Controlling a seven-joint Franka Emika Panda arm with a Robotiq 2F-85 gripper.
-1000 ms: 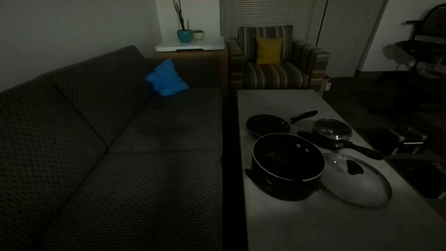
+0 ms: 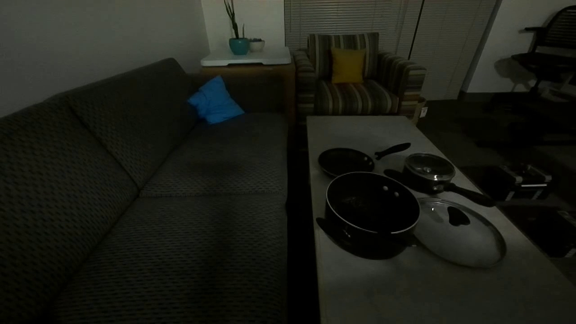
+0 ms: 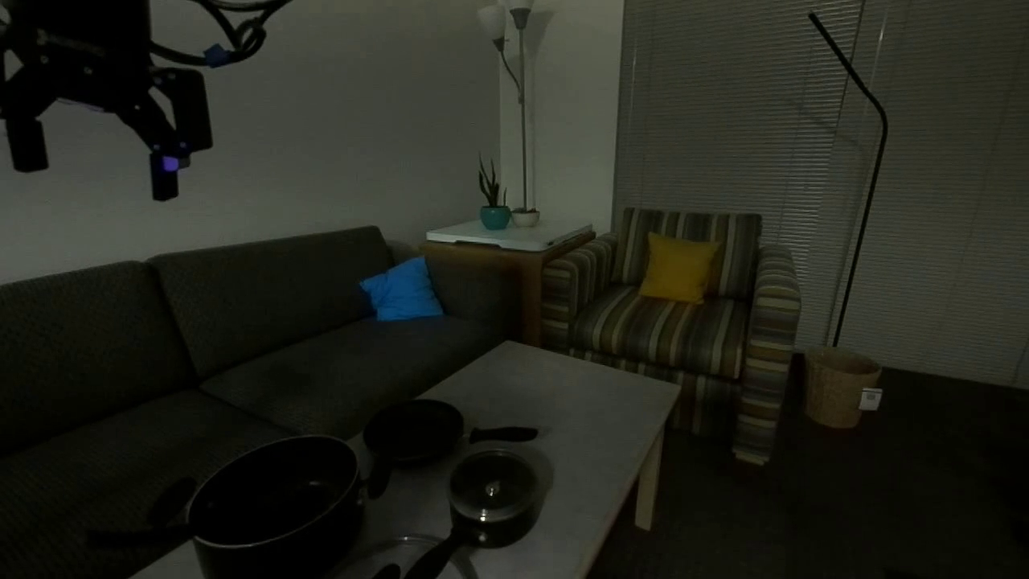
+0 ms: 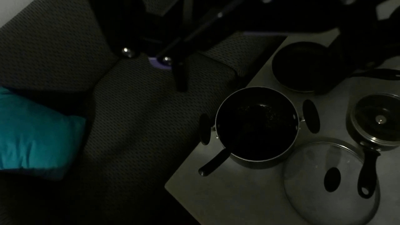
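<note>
High at the upper left of exterior view 2 hangs my gripper [image 3: 96, 172], its fingers [image 3: 165, 178] spread apart with nothing between them. In the wrist view it reaches across the top, above the sofa and table. A large black pot [image 2: 372, 237] stands uncovered on the table [image 2: 356, 291]. A black handle [image 4: 215, 162] crosses the pot's rim in the wrist view; its other end is lost in the dark interior. Beside the pot lies a glass lid [image 2: 459, 243] with a dark knob. A small frying pan [image 2: 345, 161] and a lidded saucepan [image 2: 429, 173] sit farther back.
Along the table runs a grey sofa [image 2: 216, 232] with a blue pillow [image 2: 216, 102]. A striped armchair [image 2: 356, 97] with a yellow pillow [image 2: 348, 65] stands past the table's far end. The room is dim.
</note>
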